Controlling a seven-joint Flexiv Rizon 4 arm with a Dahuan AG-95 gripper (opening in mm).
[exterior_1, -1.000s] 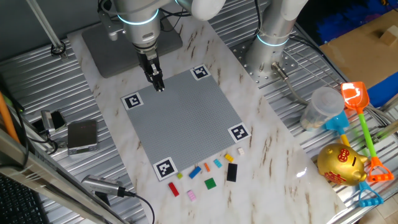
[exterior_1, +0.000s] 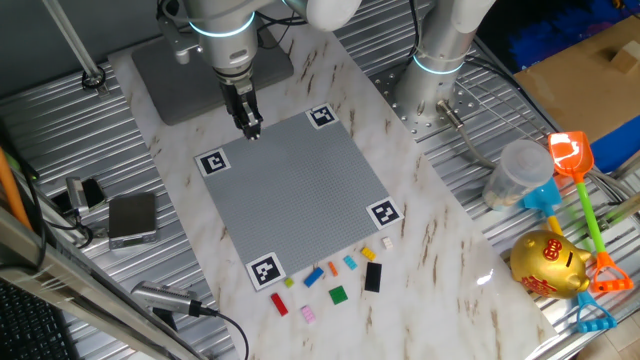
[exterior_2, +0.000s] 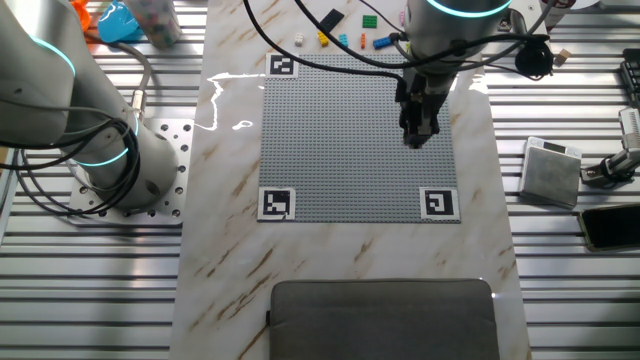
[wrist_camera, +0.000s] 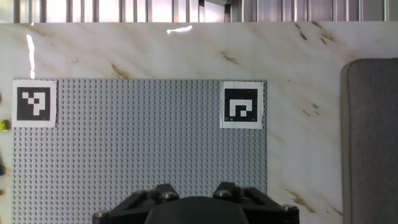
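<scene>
Loose toy bricks lie on the marble table beyond the baseplate's edge, including a red brick (exterior_1: 279, 304), a pink brick (exterior_1: 308, 313), a blue brick (exterior_1: 314, 276), a green brick (exterior_1: 338, 295), a yellow brick (exterior_1: 368, 254) and a black brick (exterior_1: 373, 277). The grey studded baseplate (exterior_1: 300, 185) carries a marker square at each corner and is otherwise bare. Over the baseplate's edge opposite the bricks, my gripper (exterior_1: 254, 135) points downward. In the wrist view its fingers (wrist_camera: 166, 193) stand apart, so it is open, with nothing seen between them.
A dark grey pad (exterior_2: 382, 320) lies on the table at the baseplate's brick-free side. The base of my own arm (exterior_1: 425, 85) stands beside the table. Off to one side are a clear jar (exterior_1: 518, 172) and a gold piggy bank (exterior_1: 549, 264). Marble around the baseplate is largely free.
My gripper's fingertips sit slightly higher in exterior view 1 than before and look a little wider apart. The bricks and baseplate have not moved.
</scene>
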